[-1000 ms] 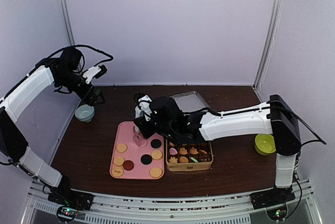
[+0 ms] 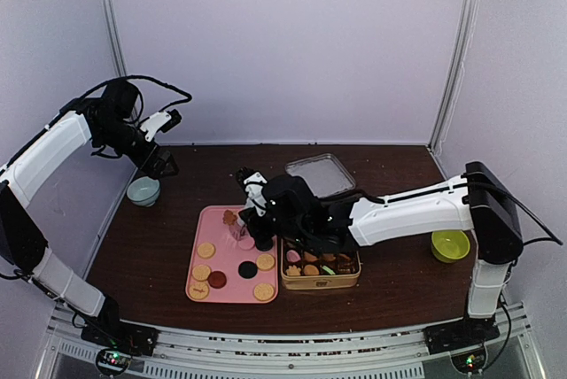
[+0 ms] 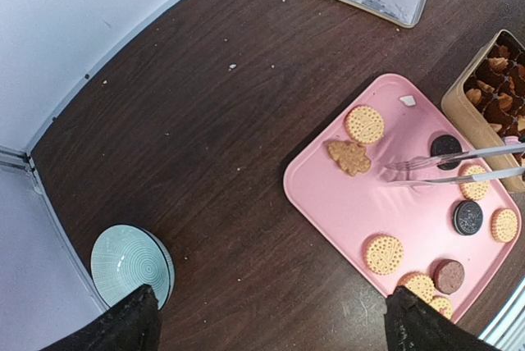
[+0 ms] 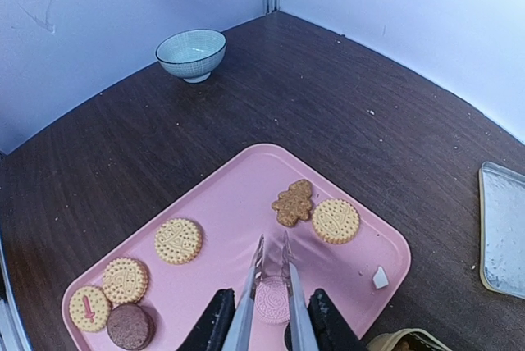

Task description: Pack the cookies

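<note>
The pink tray (image 2: 232,277) holds round cookies, dark ones and a brown leaf-shaped cookie (image 3: 349,156). My right gripper hovers low over the tray with its thin tips parted, above a pink round cookie (image 4: 271,303) seen between and behind them; whether it touches that cookie is unclear. My left gripper (image 2: 162,163) hangs open above the table's left side, empty. The cookie box (image 2: 321,280), partly filled with cookies in compartments, stands against the tray's right side, partly hidden by my right arm in the top view.
A blue bowl (image 2: 143,191) sits at the left, a green bowl (image 2: 450,245) at the right, and a metal tray (image 2: 321,175) at the back. The table behind the pink tray is clear.
My right gripper and arm have shifted a little to the right in the top view. The left arm has not moved.
</note>
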